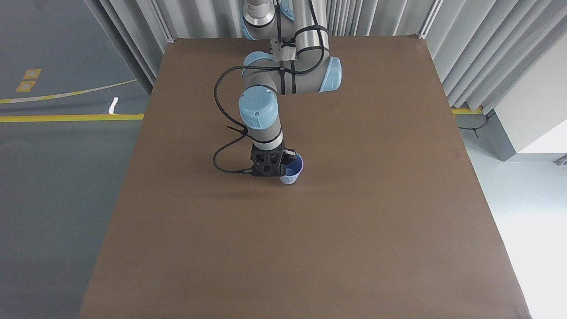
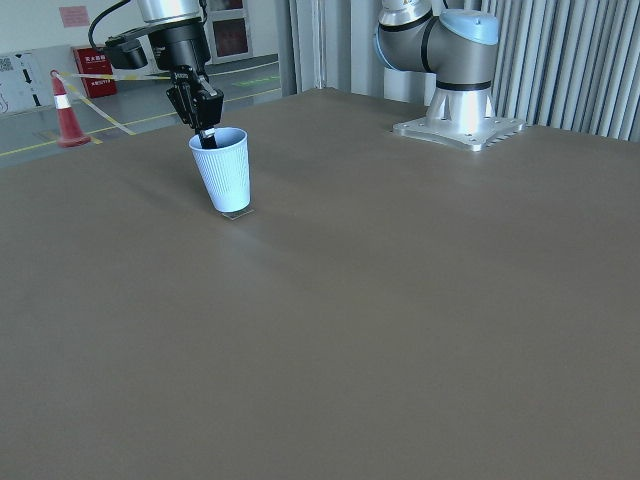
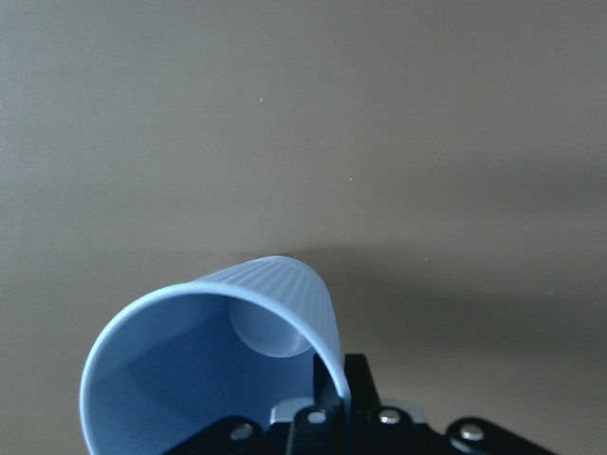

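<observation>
A light blue ribbed cup (image 1: 292, 173) is in my gripper (image 2: 207, 137) above the brown table (image 1: 300, 239); in the left view the cup (image 2: 225, 175) stands upright just over a small square patch. In the wrist view my gripper is shut on the cup's rim (image 3: 252, 297), one finger inside the cup and one outside. In the front view the fingers are hidden behind the gripper's housing.
The tabletop is otherwise bare, with wide free room in front and to both sides. The robot's base (image 2: 460, 130) stands at the back edge, before grey curtains.
</observation>
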